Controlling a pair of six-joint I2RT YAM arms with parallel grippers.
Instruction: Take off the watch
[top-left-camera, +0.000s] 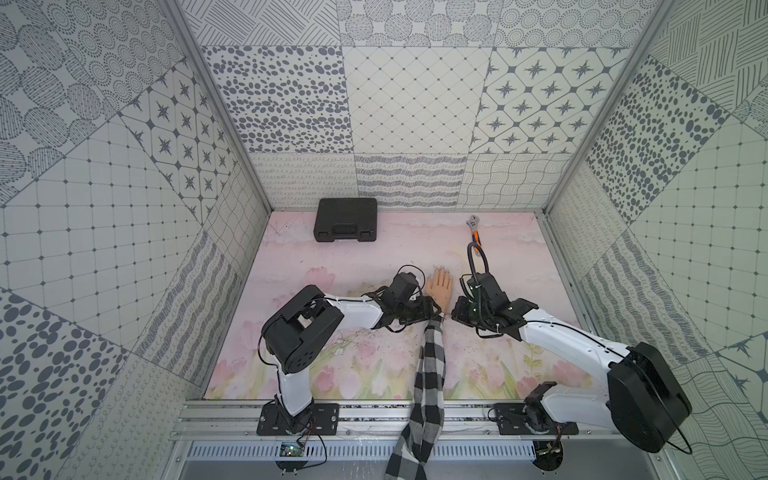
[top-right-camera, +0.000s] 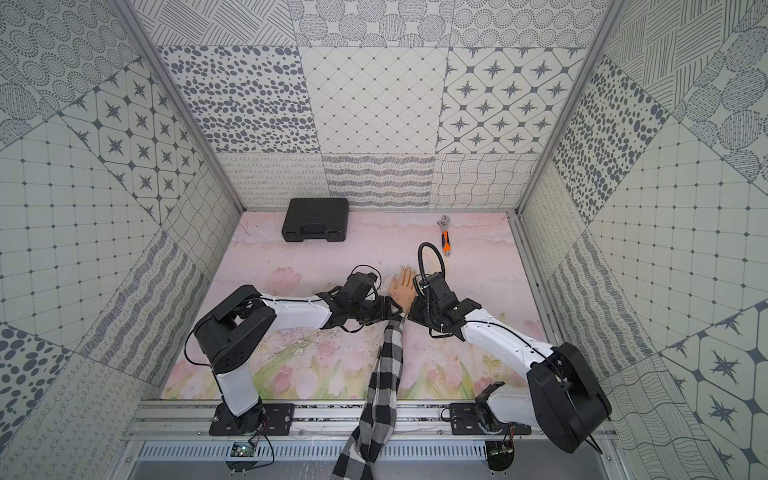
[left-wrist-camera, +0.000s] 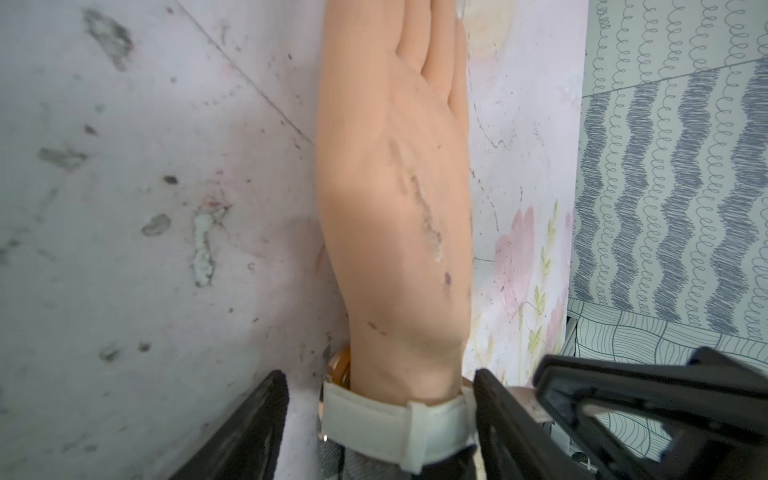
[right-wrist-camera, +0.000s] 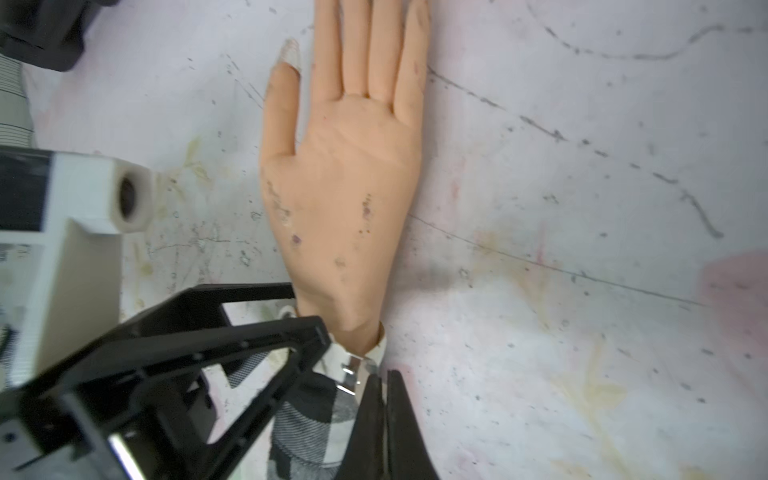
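A model hand (right-wrist-camera: 344, 192) lies palm up, its wrist wearing a watch (left-wrist-camera: 400, 424) with a white strap. In the right wrist view a metal buckle (right-wrist-camera: 349, 369) shows on that strap. The fingers of my left gripper stand on either side of the strapped wrist, shut around it. My right gripper is shut beside the buckle, with nothing showing between its fingertips; from above it sits just right of the wrist. The watch's dial is hidden. A black-and-white checked sleeve (top-left-camera: 430, 360) covers the forearm.
A black case (top-left-camera: 345, 220) stands at the back left. An orange-handled wrench (top-right-camera: 445, 240) lies at the back right. The table on both sides of the forearm is clear apart from my arms.
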